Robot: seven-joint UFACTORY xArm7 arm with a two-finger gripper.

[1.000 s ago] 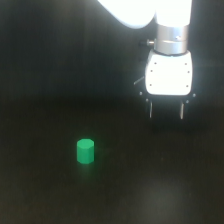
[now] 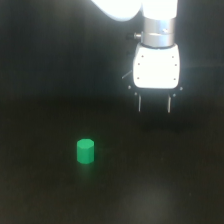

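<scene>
A small green cylinder [image 2: 86, 152] stands upright on the dark table, left of the middle in the camera view. Up and to the right of it hangs my gripper [image 2: 154, 108], below a white, squarish hand. Its two thin fingers point down and stand well apart, with only dark background between them. Clear space separates the gripper from the cylinder.
The dark table [image 2: 120, 190] looks bare around the cylinder, with a faint sheen at the lower right. Behind it the background is dark. No other objects or obstacles show.
My arm and gripper have shifted to the left and slightly up. The fingers stay apart, and the green cylinder has not moved.
</scene>
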